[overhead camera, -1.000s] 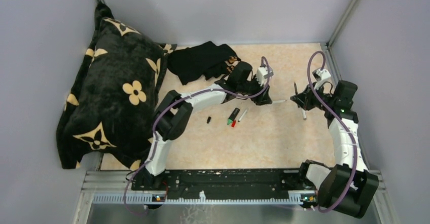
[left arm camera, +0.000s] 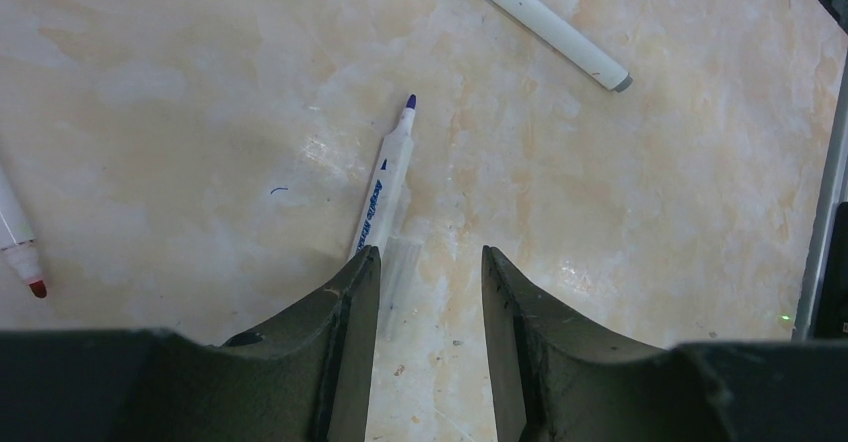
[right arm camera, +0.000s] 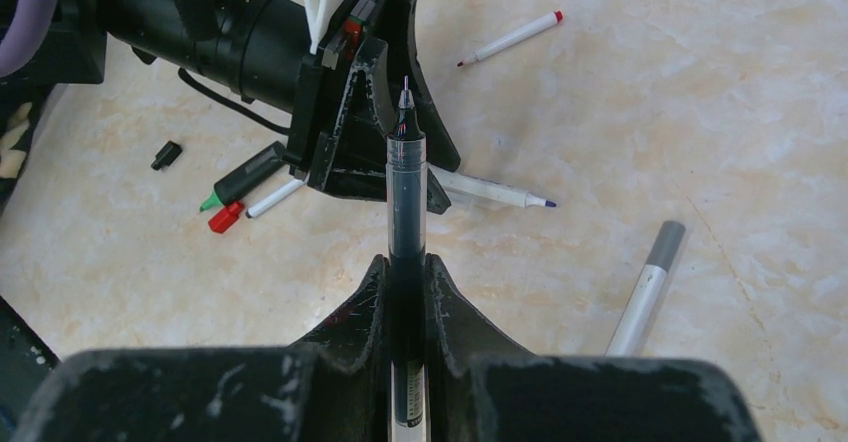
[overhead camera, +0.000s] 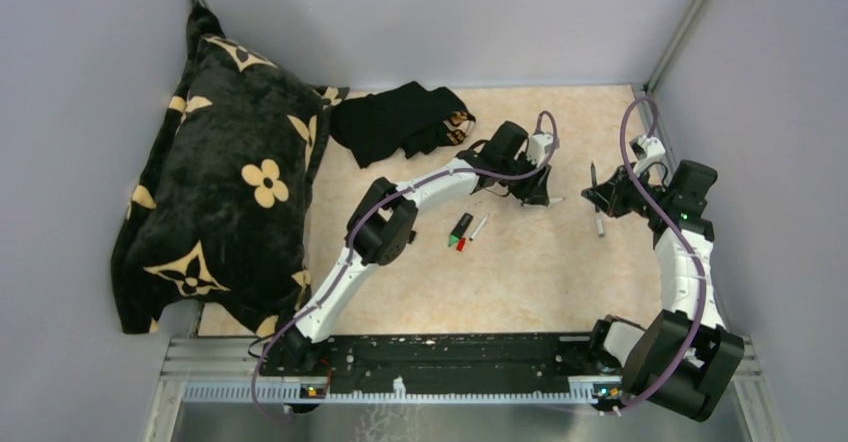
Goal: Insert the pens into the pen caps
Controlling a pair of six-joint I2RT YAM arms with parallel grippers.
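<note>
My right gripper is shut on a dark, clear-barrelled pen (right arm camera: 406, 192), held tip-up in the right wrist view. My left gripper is part open, low over a white blue-tipped marker (left arm camera: 383, 187) and a clear cap (left arm camera: 398, 287) lying alongside it; nothing shows between its fingers. A grey-capped marker (left arm camera: 550, 26) lies farther off. A red-tipped marker (left arm camera: 12, 217) is at the left wrist view's edge. In the right wrist view a green-tipped marker (right arm camera: 247, 174), a red cap (right arm camera: 224, 219) and a black cap (right arm camera: 166, 156) lie on the table.
A black patterned blanket (overhead camera: 210, 192) covers the left side, and a dark cloth (overhead camera: 395, 122) lies at the back. The table's front middle (overhead camera: 530, 282) is clear. The two arms are close together on the right half.
My left gripper has moved right, over the blue-tipped marker. My right gripper has shifted slightly right with its pen.
</note>
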